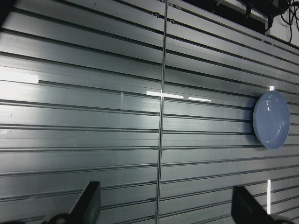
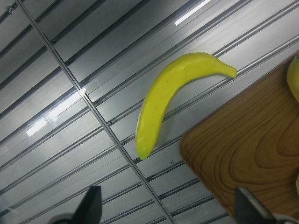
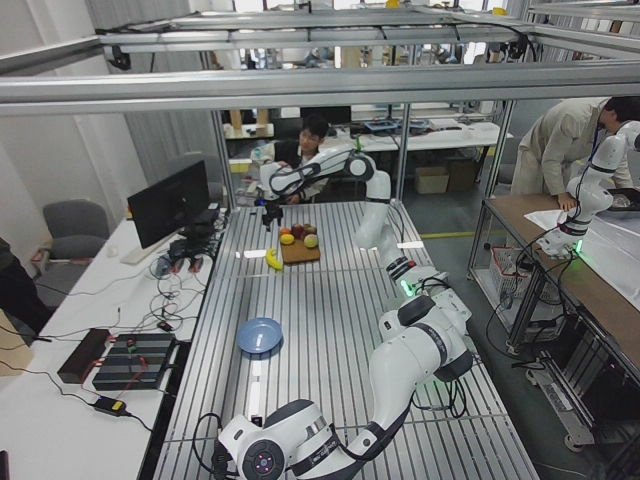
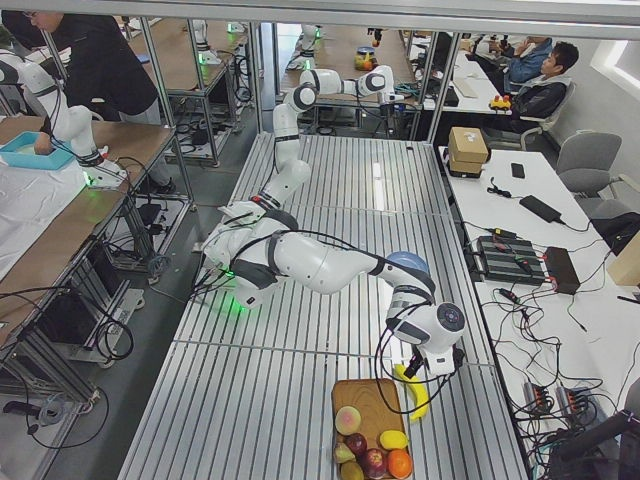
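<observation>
A yellow banana (image 2: pixel 163 93) lies on the slatted metal table beside a wooden board (image 2: pixel 229 149) holding several fruits, among them a lemon (image 4: pixel 392 439) and an orange (image 4: pixel 398 463). A blue plate (image 1: pixel 272 120) lies apart on the table, at the right of the left wrist view. My right gripper is above the banana and board, its fingers spread open with nothing between them. My left gripper is above bare slats, also open and empty.
The middle of the slatted table (image 3: pixel 320 310) is largely clear. A side desk (image 3: pixel 80 420) with monitor (image 3: pixel 170 200), cables and black boxes runs alongside. People stand and sit beyond the frame.
</observation>
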